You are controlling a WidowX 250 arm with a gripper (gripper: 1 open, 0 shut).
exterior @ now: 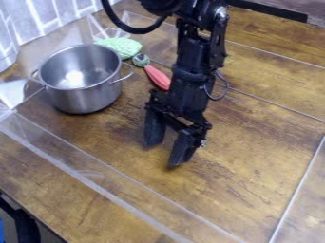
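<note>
The black gripper (172, 140) hangs low over the wooden table in the middle of the view, its two fingers apart and pointing down, with nothing visible between them. Behind the arm, a red chili-like toy (156, 77) with a green top lies on the table, partly hidden. A steel pot (79, 85) with two handles stands to the left of the gripper, apart from it.
A pale green cloth or sponge (118, 46) lies at the back beside the pot. A white item (13, 93) sits at the left edge. The table (254, 142) is clear to the right and in front.
</note>
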